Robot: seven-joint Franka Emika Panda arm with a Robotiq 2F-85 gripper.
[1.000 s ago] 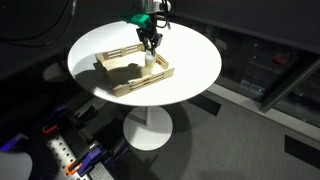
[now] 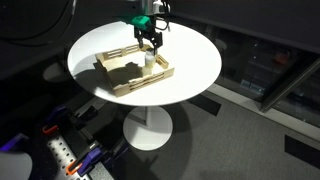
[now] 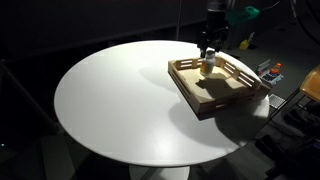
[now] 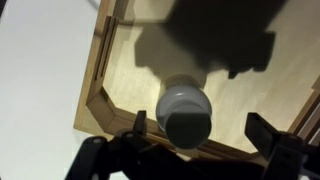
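A small pale bottle (image 2: 149, 60) with a grey-looking top stands upright in a shallow wooden tray (image 2: 121, 88). In exterior view 2 the bottle (image 3: 208, 64) is near the tray's far side. My gripper is open above it, one finger on each side in the wrist view. From this angle the bottle (image 4: 183, 102) appears nearer the left finger, with its top facing the camera. Whether the fingertips reach down beside the bottle's top cannot be told. Nothing is held.
The tray (image 3: 232, 101) has slatted low walls and sits near the edge of a round white table (image 3: 120, 100). A wide stretch of the table beside it is bare. A dark shadow falls across the tray floor (image 4: 130, 75).
The gripper has shifted slightly over the bottle, and its fingers look more spread in exterior view 1. Bottle and tray stay where they were.
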